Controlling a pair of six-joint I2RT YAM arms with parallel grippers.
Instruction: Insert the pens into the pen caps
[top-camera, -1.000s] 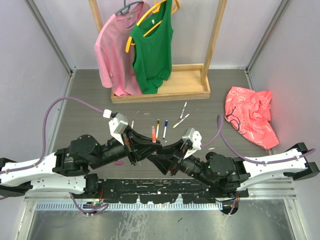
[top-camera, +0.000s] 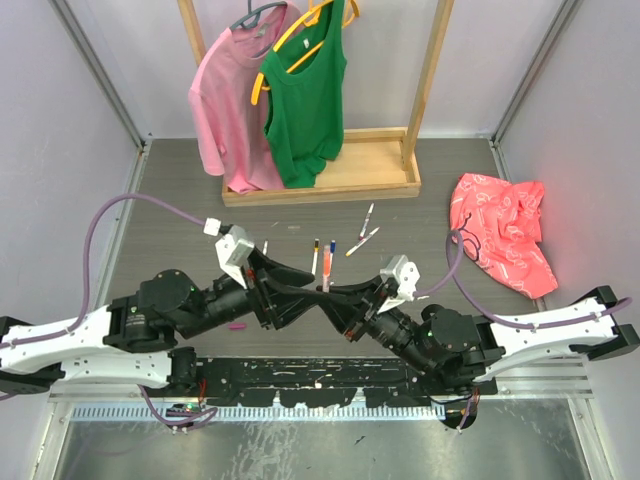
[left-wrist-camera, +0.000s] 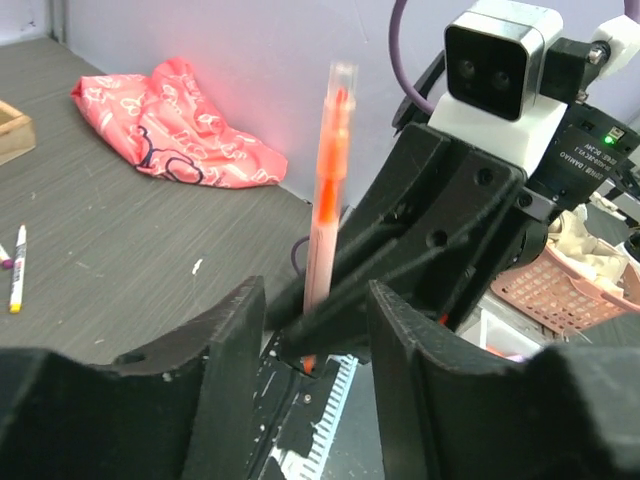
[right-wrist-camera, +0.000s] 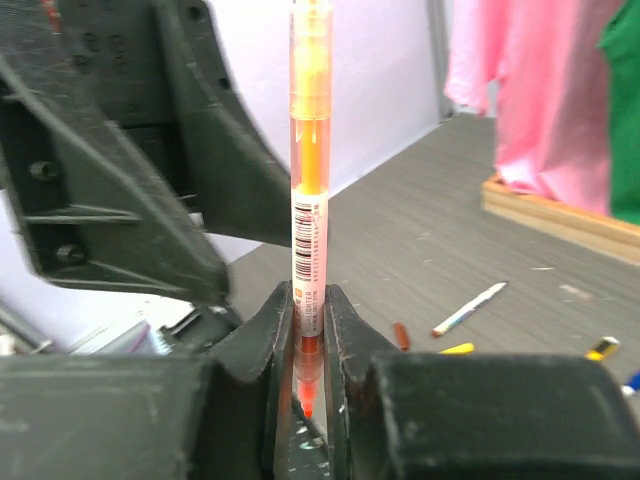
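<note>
An orange pen (right-wrist-camera: 308, 215) with a clear barrel and a barcode label stands upright in the right wrist view, my right gripper shut on its lower part. Its orange tip shows below those fingers, and its upper end is cut off there. In the left wrist view the whole pen (left-wrist-camera: 325, 190) is visible, clear at the top. My left gripper is open, its fingers parted and the pen seen beyond the gap. From above, the two grippers meet closely around the pen (top-camera: 326, 264). A small yellow cap (right-wrist-camera: 458, 349) lies on the table.
Several pens lie behind the grippers, among them a blue pen (top-camera: 331, 258) and a white pen (top-camera: 362, 241). A pink cap (top-camera: 236, 326) rests under the left arm. Wooden rack (top-camera: 320, 194) at the back; red cloth (top-camera: 500, 235) at right.
The right gripper has moved right with the pen. The left gripper's fingers have spread apart, and it has barely moved.
</note>
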